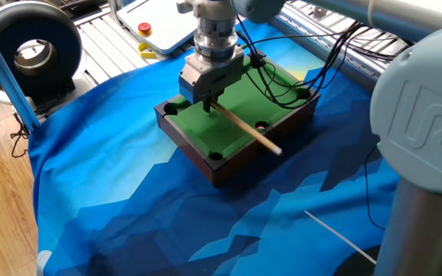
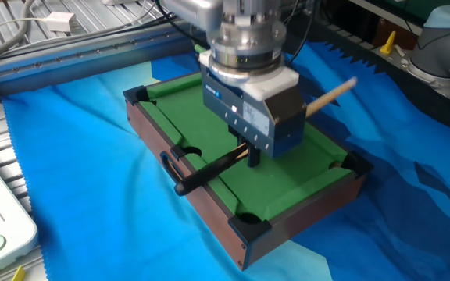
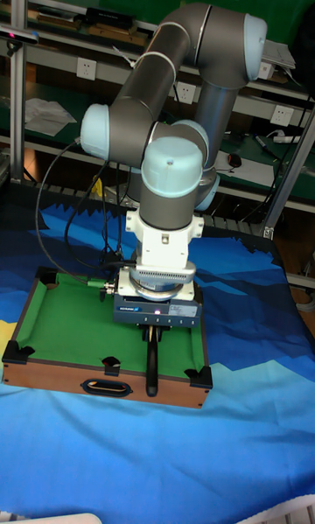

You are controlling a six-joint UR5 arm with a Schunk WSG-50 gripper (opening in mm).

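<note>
My gripper point(image 1: 209, 106) is shut on a wooden cue stick point(image 1: 249, 130), just above the green bed of a miniature pool table point(image 1: 196, 159). The cue's pale end reaches past one long side of the table. In the second exterior view, its dark handle point(image 2: 209, 176) sticks out over the opposite side, and the black fingers point(image 2: 253, 154) grip it near where dark meets pale. From the third exterior view the handle point(image 3: 152, 374) points toward the camera, over the front rail. Balls cannot be made out on the bed.
Black cables point(image 1: 282, 100) hang from the arm beside the table. A thin white rod point(image 1: 340, 236) lies on the blue cloth in the foreground. A red emergency button point(image 1: 144, 28) stands at the back. Open cloth surrounds the near sides.
</note>
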